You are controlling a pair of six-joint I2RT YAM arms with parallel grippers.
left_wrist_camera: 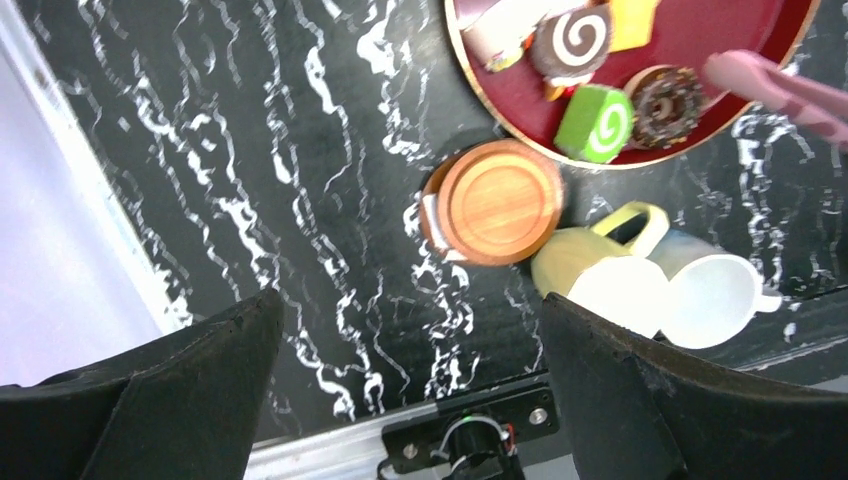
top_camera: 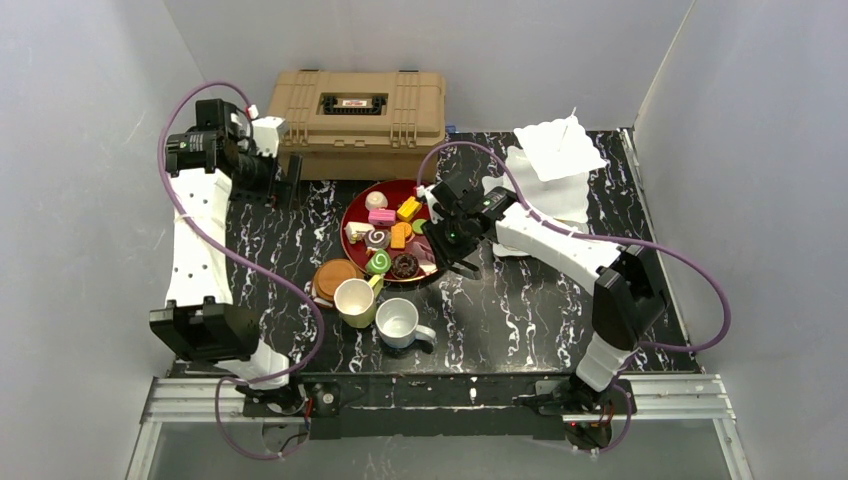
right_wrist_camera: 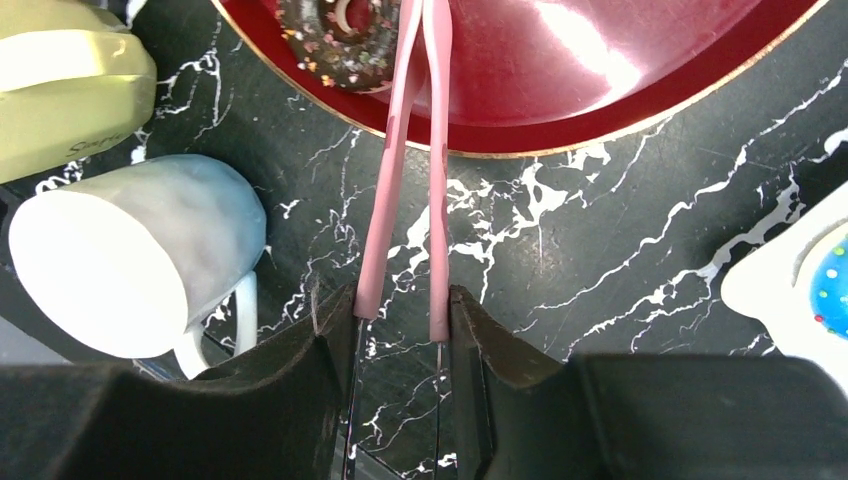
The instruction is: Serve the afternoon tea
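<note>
A red tray (top_camera: 356, 210) holds several toy cakes, among them a chocolate donut (right_wrist_camera: 337, 40) near its front rim. My right gripper is shut on pink tongs (right_wrist_camera: 438, 220), which reach over the rim beside the donut. My left gripper stands open over the left of the table, nothing between its fingers. In front of the tray are a yellow mug (top_camera: 354, 302) and a white-blue mug (top_camera: 398, 326); wooden coasters (left_wrist_camera: 500, 200) lie left of them.
A tan case (top_camera: 360, 140) stands along the back. A white tiered stand with scalloped plates is at the right. The far left and the right front of the table show bare marble.
</note>
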